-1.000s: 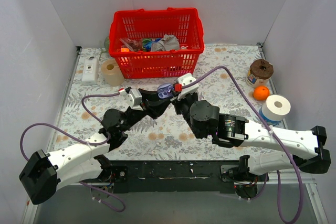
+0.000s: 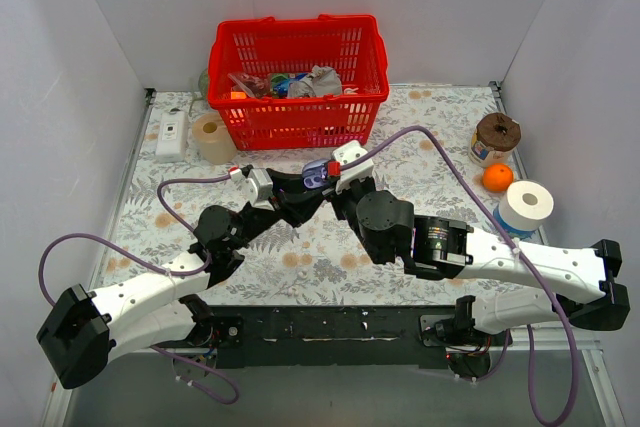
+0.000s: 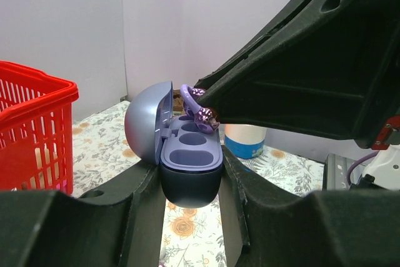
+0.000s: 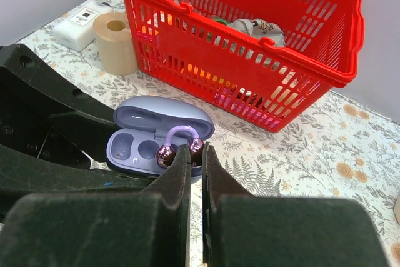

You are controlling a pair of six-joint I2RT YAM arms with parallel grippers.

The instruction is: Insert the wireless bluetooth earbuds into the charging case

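Note:
The blue-lilac charging case point(image 3: 190, 145) has its lid up, and my left gripper is shut on its lower body. Several empty wells show in its tray. A purple U-shaped earbud point(image 3: 199, 107) with dark red, shiny ends sits over the case's far side in the left wrist view. In the right wrist view the same earbud point(image 4: 181, 131) arches over the tray, its two ends close to the wells there. My right gripper is shut on one end of it. Whether the ends are seated in the wells cannot be told. In the top view the case point(image 2: 318, 175) is between both grippers.
The red basket point(image 2: 300, 125) of mixed items stands just behind the grippers. A tan tape roll point(image 2: 212, 137) and a white power strip point(image 2: 172, 135) are at left. An orange point(image 2: 497, 178) and a white-blue roll point(image 2: 524, 207) lie right. Front table is mostly clear.
My right gripper has shifted very slightly left and down in the top view. The left arm and the case look still.

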